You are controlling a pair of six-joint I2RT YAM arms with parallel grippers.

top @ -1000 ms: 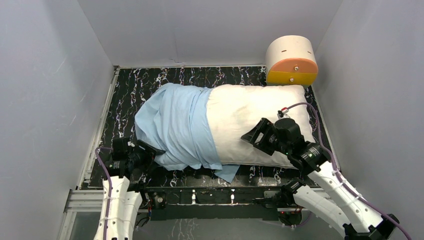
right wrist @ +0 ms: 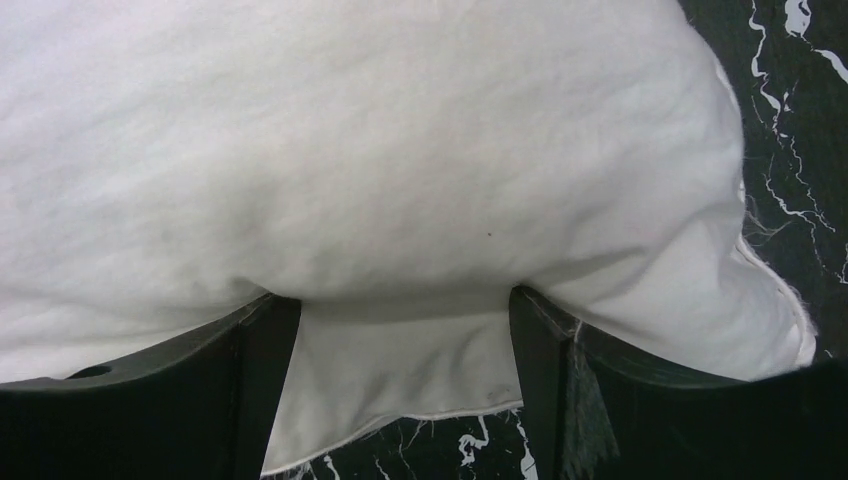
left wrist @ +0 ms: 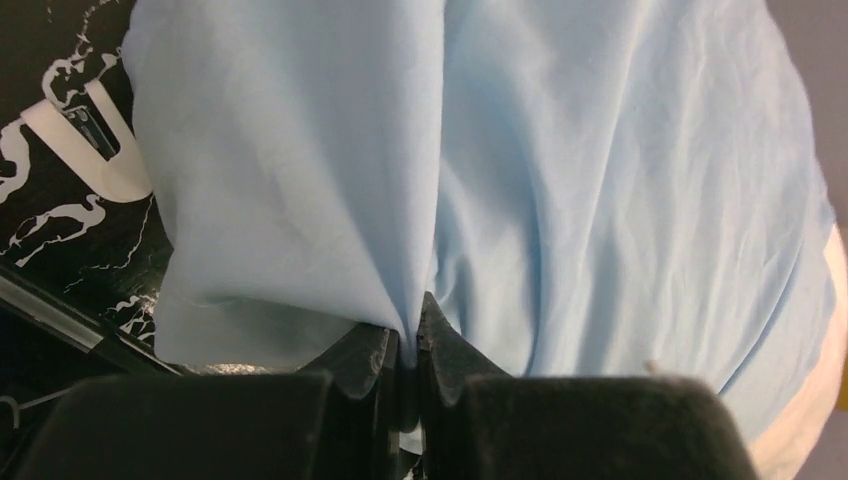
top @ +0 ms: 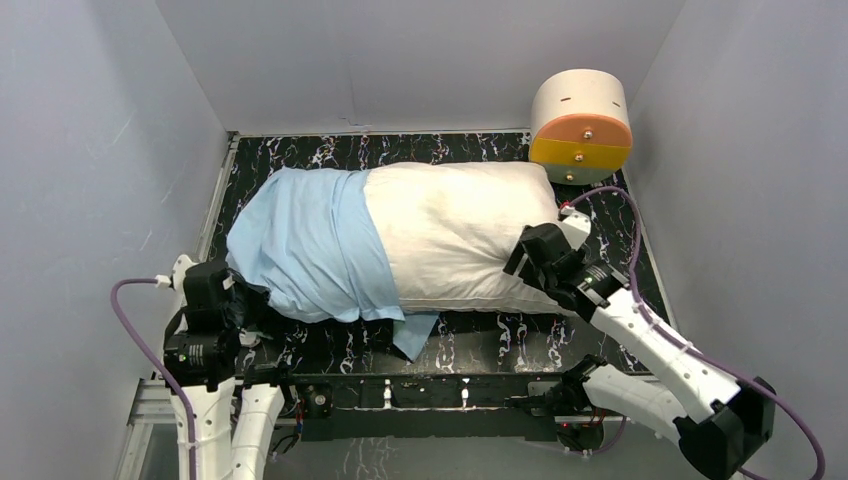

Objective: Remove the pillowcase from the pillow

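The white pillow lies across the table, its right half bare. Bunched over its left half is the light blue pillowcase, with a loose flap hanging at the front. In the left wrist view, my left gripper is shut on a gathered fold of the pillowcase, near its left front corner. My right gripper presses into the bare pillow near its right end. Its fingers stand well apart, white fabric bulging between them, not pinched.
A rounded cabinet with coloured drawers stands at the back right, close to the pillow's corner. Grey walls enclose the black marbled table. A strip of table along the front is clear.
My left gripper has moved left with the pillowcase, and the pillow has slid left along with it. The right gripper shifted slightly right and its fingers drew somewhat closer.
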